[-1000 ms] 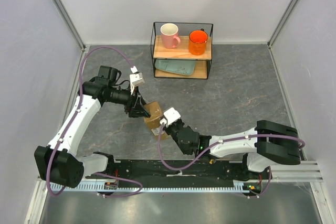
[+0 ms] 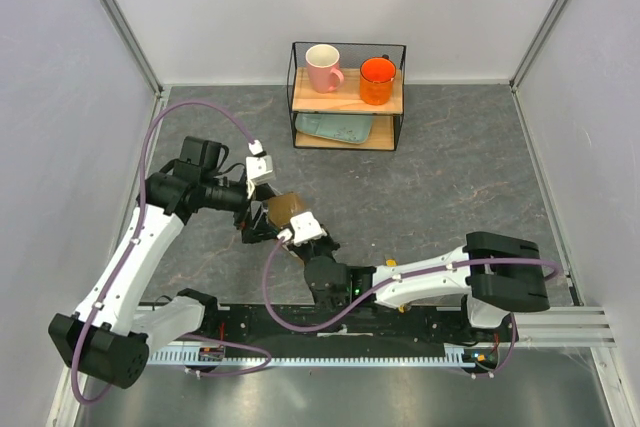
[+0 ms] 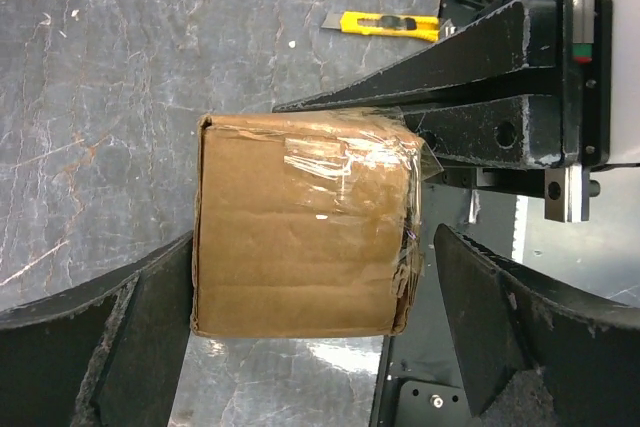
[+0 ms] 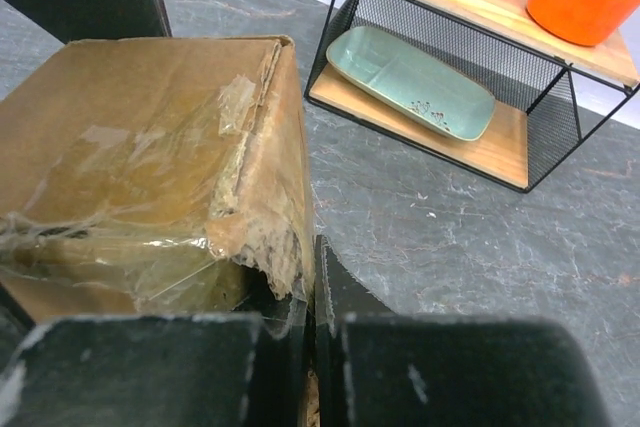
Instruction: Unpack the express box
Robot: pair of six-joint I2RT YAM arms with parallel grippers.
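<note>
The express box (image 3: 295, 232) is a small brown carton with clear tape over its top right corner in the left wrist view. My left gripper is open around it; the left finger meets or nearly meets its left side, and a gap shows on the right. In the right wrist view the carton (image 4: 130, 137) has a torn, taped edge. There my right gripper is shut, its tips at the torn edge; whether thin cardboard is pinched cannot be told. A yellow cutter (image 3: 388, 25) lies beyond. The top view shows the box (image 2: 286, 209) between both grippers.
A two-tier rack (image 2: 348, 97) stands at the back, with a pink mug (image 2: 321, 71) and an orange mug (image 2: 377, 83) above and a pale green tray (image 4: 400, 77) below. Grey table lies clear on the right.
Both arms have shifted left, the right one further than the left. Along with them the box has moved slightly left and toward the back.
</note>
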